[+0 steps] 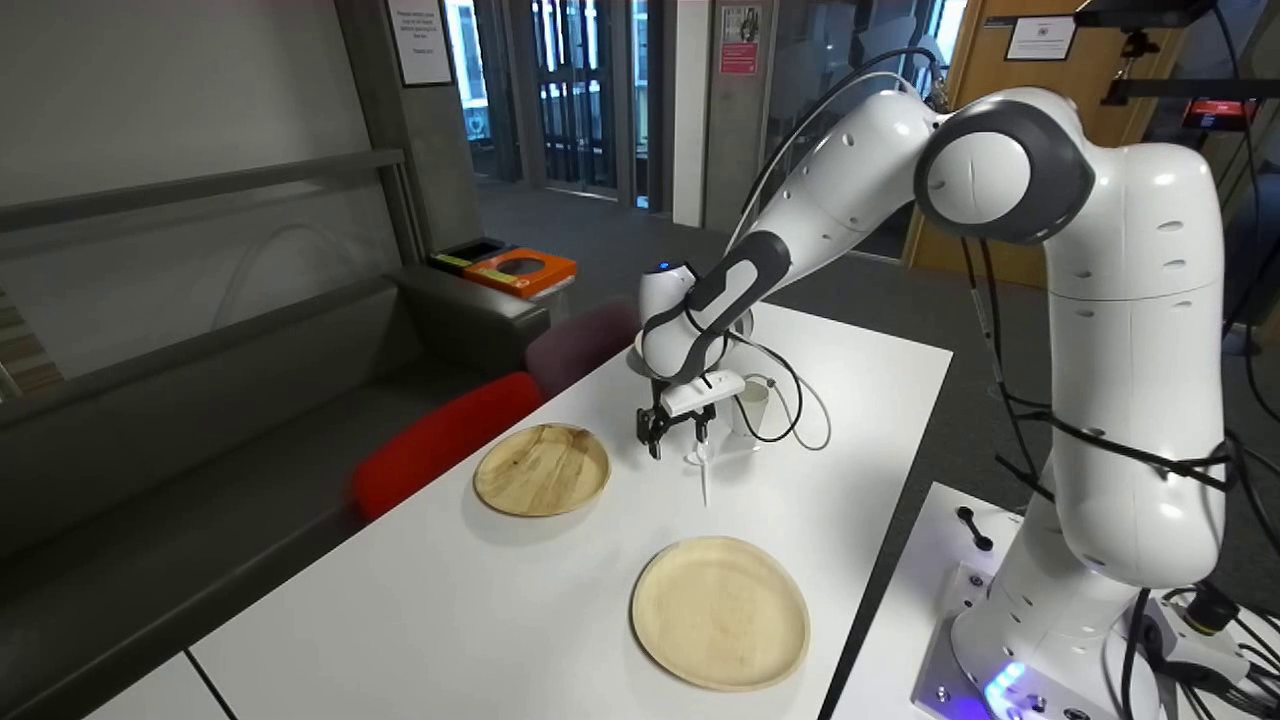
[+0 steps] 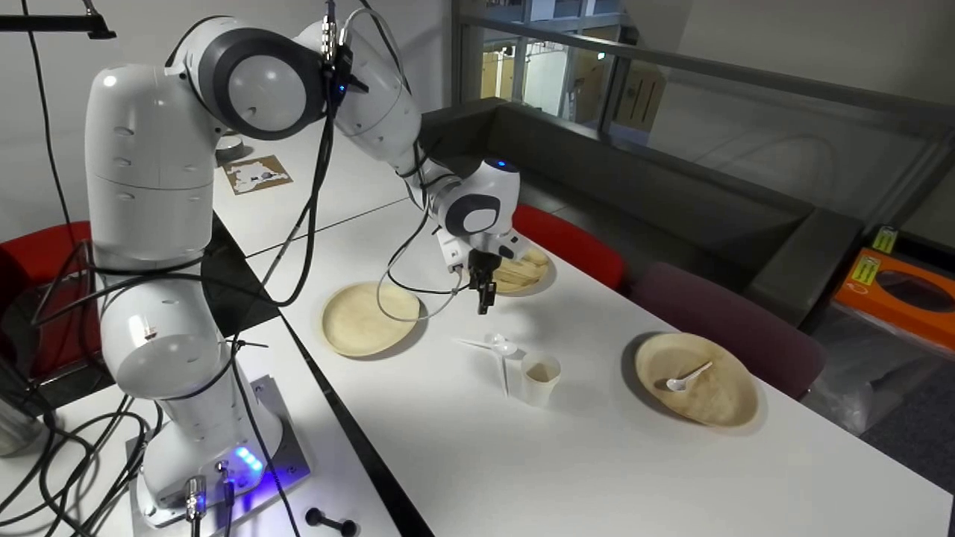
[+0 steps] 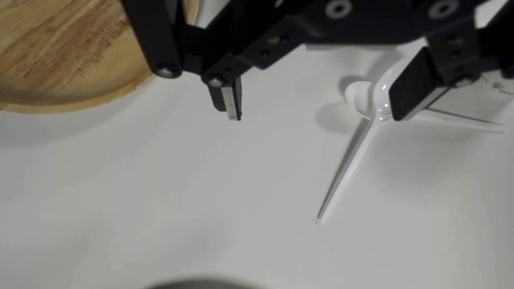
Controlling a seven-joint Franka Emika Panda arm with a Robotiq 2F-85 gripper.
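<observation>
Two white plastic spoons lie crossed on the white table. In the wrist view, one spoon points its handle down and left, while the other spoon has its handle running right, partly behind a finger. My gripper stands open above the table with nothing between its fingers; in that view its right fingertip overlaps the spoon bowls. Exterior view 2 shows the gripper raised off the table, on the wooden-plate side of the spoons. A white cup stands upright beside them.
A grained wooden plate lies near the sofa-side edge, and a plain pale plate nearer the arm's base. Another plate bears a white spoon. Free table lies between the plates. A loose cable hangs by the wrist.
</observation>
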